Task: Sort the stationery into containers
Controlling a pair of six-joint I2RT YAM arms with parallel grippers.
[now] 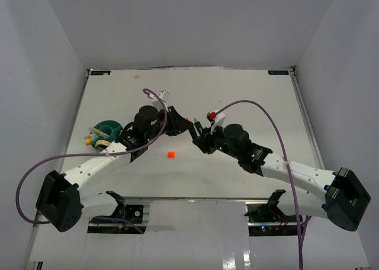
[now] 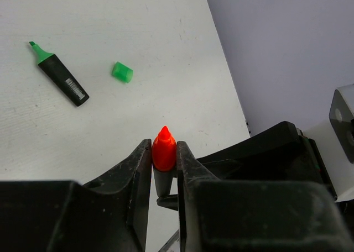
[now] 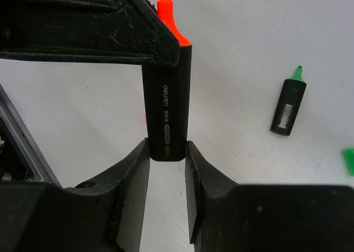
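Between my two grippers stands a black highlighter (image 3: 167, 105) with an uncapped orange tip. My right gripper is shut on its lower end. Near the orange tip, my left gripper is shut on the same highlighter. On the table lies a second black highlighter (image 2: 62, 78) with a bare green tip, and a green cap (image 2: 122, 72) rests apart from it. The orange cap (image 1: 171, 154) sits on the table below the arms in the top view. At the left, a green round container (image 1: 109, 129) holds several pens or markers.
The left forearm passes close to the container, which also holds a beige roll-like item (image 1: 102, 144). Bare table (image 1: 254, 98) stretches over the back and right. Purple cables loop above both arms.
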